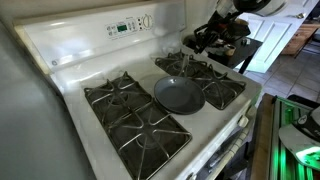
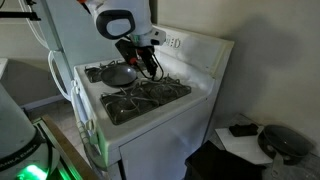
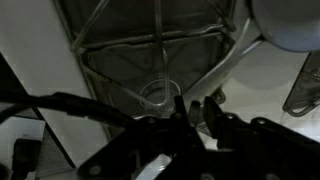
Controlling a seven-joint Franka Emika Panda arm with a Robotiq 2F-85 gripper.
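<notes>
A dark round frying pan lies low over the stovetop, between the left and right burner grates; whether it rests fully on the surface I cannot tell. My gripper is at the pan's far side, shut on its handle. In the wrist view, the handle runs from the pan at the upper right down to my gripper, whose dark fingertips are hard to make out. The second exterior view shows the pan beside the arm, toward the fridge.
Black grates cover the left burners and stand clear. Another grate lies right of the pan. The control panel rises behind the stove. A dark pot sits on a separate surface, away from the stove.
</notes>
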